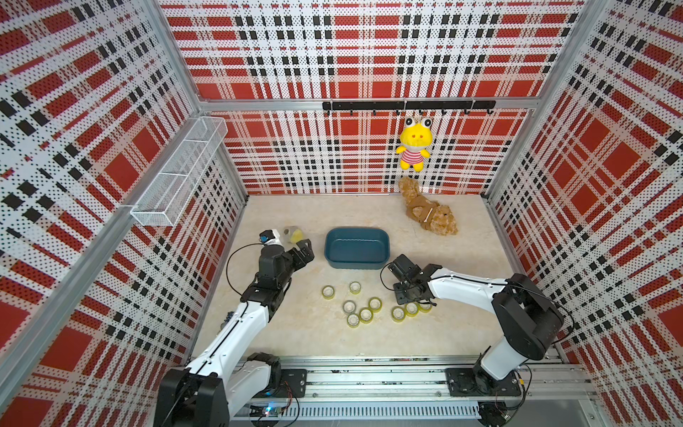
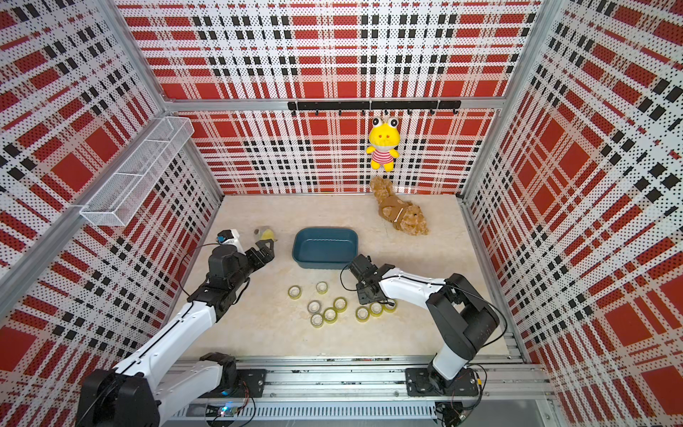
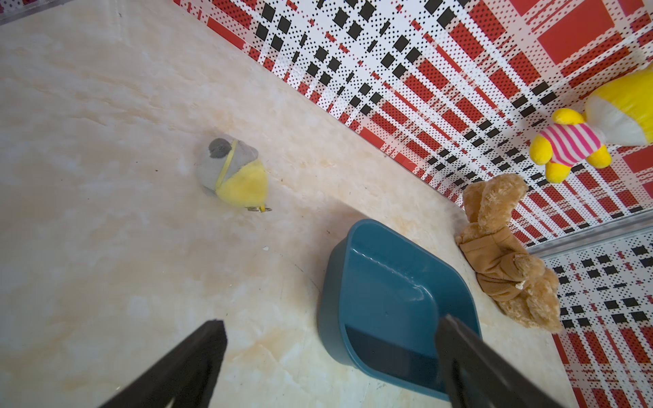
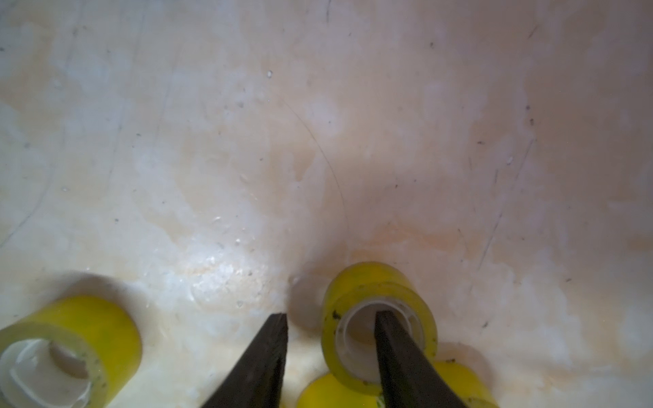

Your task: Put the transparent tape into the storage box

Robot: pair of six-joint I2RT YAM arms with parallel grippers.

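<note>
Several yellow tape rolls point(image 1: 375, 297) lie on the front middle of the table, in front of the empty teal storage box point(image 1: 357, 230). In the right wrist view my right gripper is part open low over a tape roll point(image 4: 360, 275), one finger outside its wall and the other over its hole; contact cannot be told. Another roll point(image 4: 119, 340) lies to the left, with more below. My left gripper is open and empty at the left of the table, beside the box.
A brown plush toy point(image 1: 430, 212) lies at the back right; a yellow toy point(image 1: 414, 142) hangs on the back wall. A grey-yellow item point(image 3: 241, 183) lies left of the box. A white wire basket point(image 1: 174, 185) hangs on the left wall.
</note>
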